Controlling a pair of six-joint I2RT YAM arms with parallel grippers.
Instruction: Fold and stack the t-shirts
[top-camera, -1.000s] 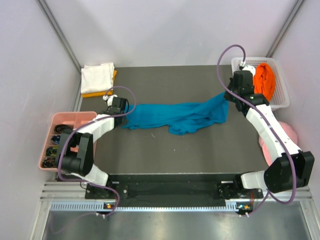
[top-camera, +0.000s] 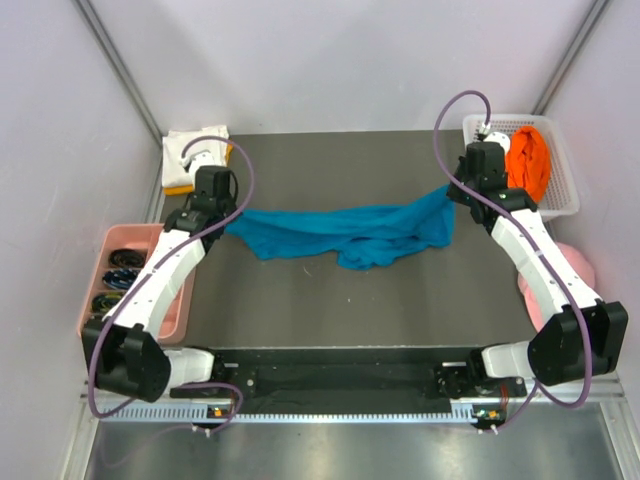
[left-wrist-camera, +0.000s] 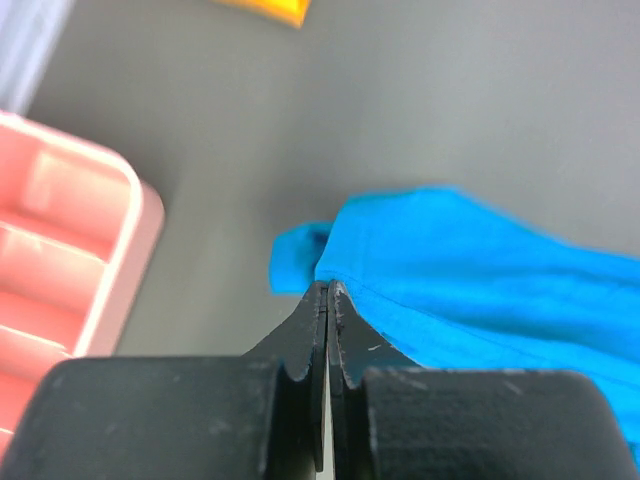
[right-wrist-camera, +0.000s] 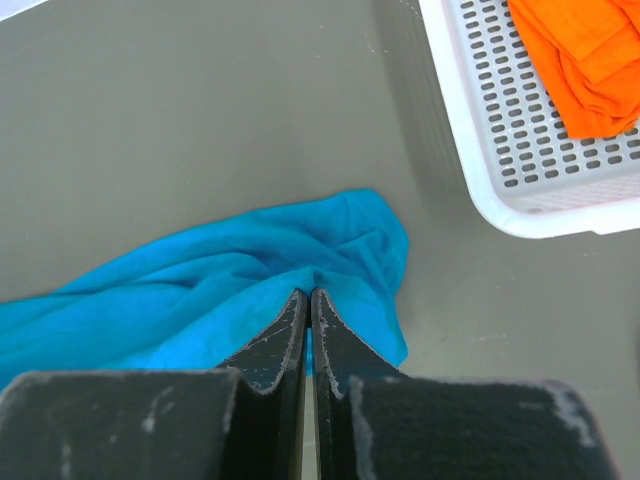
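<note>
A blue T-shirt (top-camera: 330, 228) lies stretched in a long loose strip across the middle of the table, its ends raised toward both grippers. My left gripper is shut with the shirt's left end pinched at its fingertips. My right gripper is likewise shut on the shirt's right end, which rises from the table in the top view. A folded white shirt (top-camera: 195, 150) rests on a yellow one (left-wrist-camera: 275, 10) at the back left.
A pink compartment bin (top-camera: 152, 240) with dark items stands at the left. A white basket (right-wrist-camera: 480, 180) holding orange cloth (right-wrist-camera: 585, 60) is at the back right. A pink round object (top-camera: 575, 262) lies at the right. The table's front middle is clear.
My left arm has extended and risen toward the back left, drawing the shirt's left end slightly leftward. The right arm has stayed in place.
</note>
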